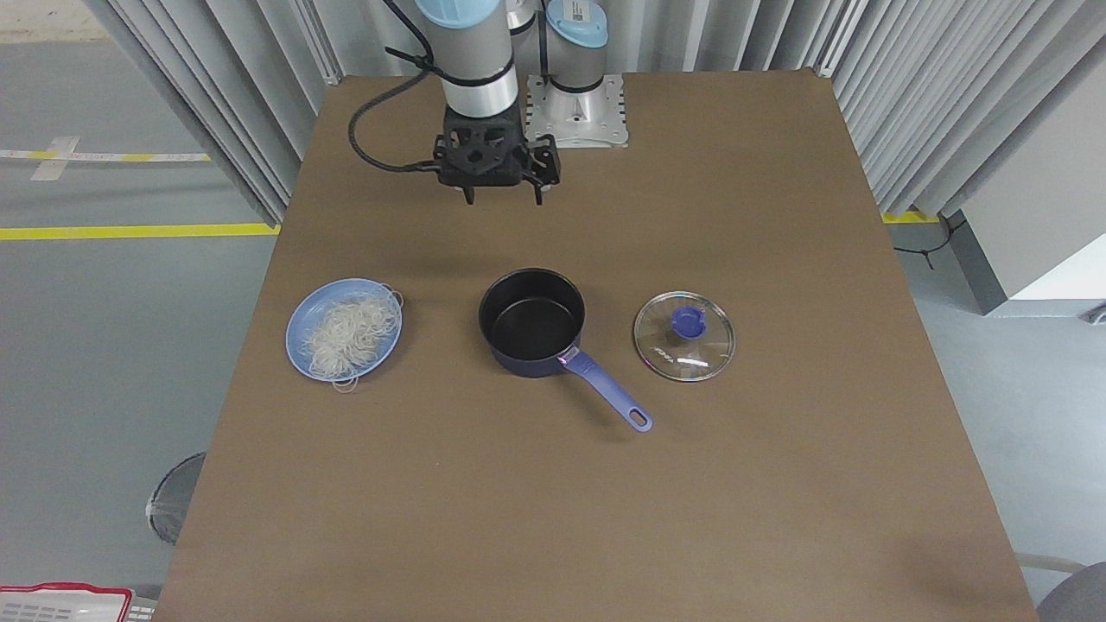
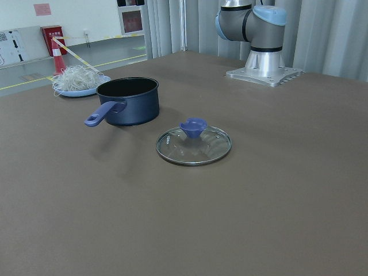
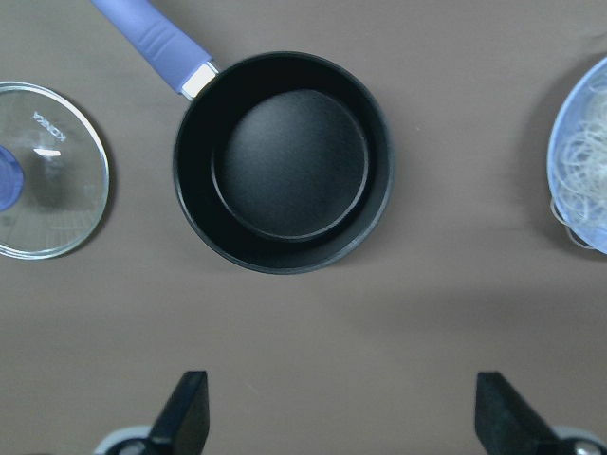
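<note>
An empty dark pot with a purple handle stands mid-table. Right of it in the front view, a glass lid with a blue knob lies flat on the table. To the pot's left is a blue plate heaped with white noodles. My gripper is raised over the back of the table, behind the pot; in the wrist view its fingers are wide apart with nothing between them. The gripper is outside the left view.
The brown table is clear in front of these items and along both sides. The arm's base plate sits at the back edge, with grey curtains behind it.
</note>
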